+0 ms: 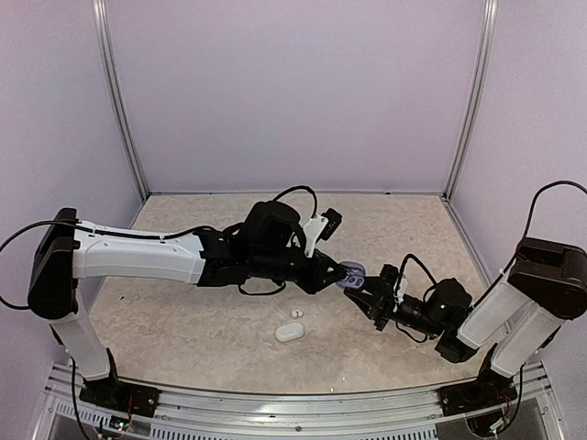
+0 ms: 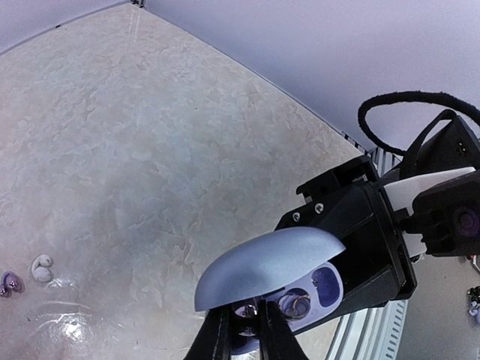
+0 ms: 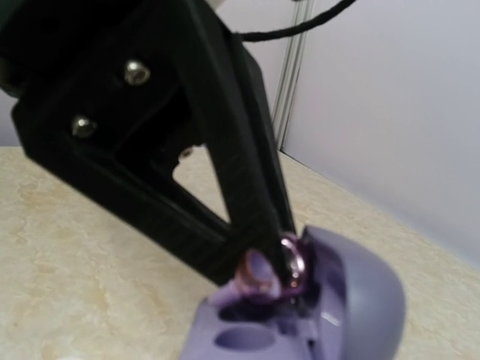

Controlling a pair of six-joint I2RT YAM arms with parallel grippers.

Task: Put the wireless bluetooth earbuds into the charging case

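The purple charging case point(image 1: 352, 273) is held up between the two arms, its lid point(image 2: 270, 259) raised. From the right, my right gripper point(image 1: 356, 287) is shut on the case; the case hides its fingertips in the right wrist view. My left gripper is shut on a glossy purple earbud point(image 3: 261, 274), right at the open case beside the lid. Whether the earbud sits in its slot I cannot tell. An empty round slot point(image 3: 245, 337) shows nearer the camera. Another purple earbud point(image 2: 10, 283) lies on the table at the far left of the left wrist view.
A white earbud point(image 1: 296, 313) and a closed white case point(image 1: 290, 332) lie on the table below the left arm. The tabletop point(image 1: 202, 339) around them is clear. Walls stand behind and at both sides.
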